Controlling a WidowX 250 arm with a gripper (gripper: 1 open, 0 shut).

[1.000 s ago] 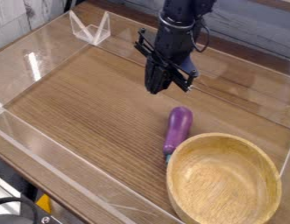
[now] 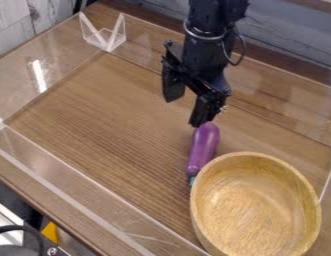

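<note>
My black gripper [image 2: 189, 99] hangs above the wooden table at the upper middle, open, its fingers apart and angled downward. Below and a little right of it, a purple eggplant-like object [image 2: 203, 150] lies lengthwise on the table, apart from the fingers as far as this view shows. A large yellow bowl [image 2: 253, 240] sits at the lower right, just beside the lower end of the purple object.
A clear, V-shaped plastic piece [image 2: 105, 30] stands at the back left. The left and middle of the table [image 2: 94, 120] are bare. A dark cable and a small yellow item lie off the table's edge at the bottom left.
The gripper has come down and forward, closer to the purple object, and its fingers show lower in the view. The purple object and bowl have not moved.
</note>
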